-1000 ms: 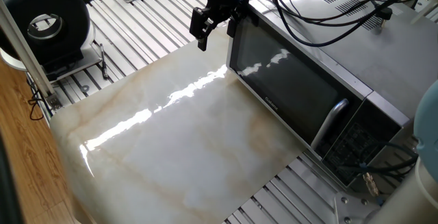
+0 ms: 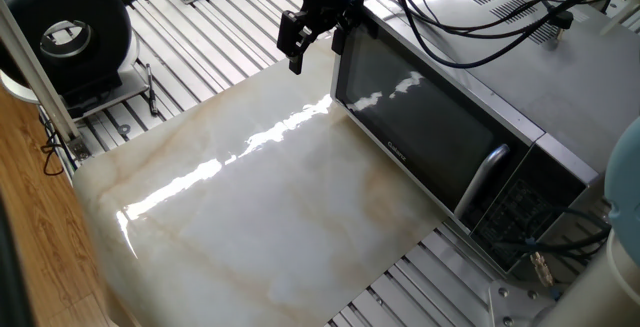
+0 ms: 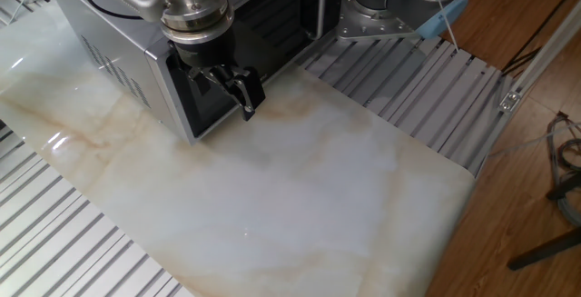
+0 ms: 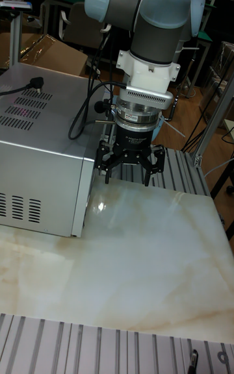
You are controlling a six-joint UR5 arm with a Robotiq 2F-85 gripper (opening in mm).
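My black gripper (image 4: 127, 178) is open, its two fingers (image 4: 150, 170) well apart with nothing between them. It hangs above the marbled mat, in front of the microwave door. In exterior view 1 it shows at the top middle, by the door's far edge. The silver microwave (image 2: 440, 127) has a dark glass door, which is shut. Its curved handle (image 2: 483, 182) stands at the door's other end, away from my gripper. Exterior view 2 shows the gripper (image 3: 238, 97) from another side, covering part of the door.
The pale marbled mat (image 2: 260, 207) is bare and glossy in front of the microwave. Black cables (image 2: 480, 32) run over the microwave's top. A round black device (image 2: 65, 32) stands beyond the mat at the left. Slatted table (image 3: 427, 97) shows around the mat.
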